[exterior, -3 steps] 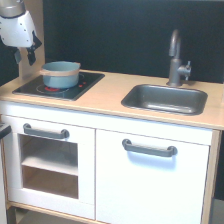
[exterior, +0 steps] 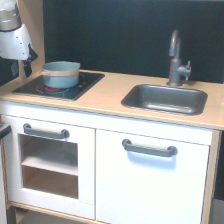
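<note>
A blue-grey pot point(exterior: 60, 80) stands upright on the black stovetop point(exterior: 88, 86) at the left of the toy kitchen counter. Something tan shows at the pot's rim, too small to make out. My white arm comes in at the upper left edge, and its dark gripper point(exterior: 28, 64) hangs just left of the pot, seemingly apart from it. At this size the fingers are too small to show how they stand.
To the right, a grey sink point(exterior: 166, 98) with a dark faucet point(exterior: 177, 62) is set into the wooden counter point(exterior: 112, 88). Below are an oven-like door point(exterior: 47, 133) and a white cabinet door point(exterior: 150, 180), both closed. Bare counter lies between stove and sink.
My arm and gripper have come down at the left, close to the pot's height. The pot, doors and faucet have not visibly moved.
</note>
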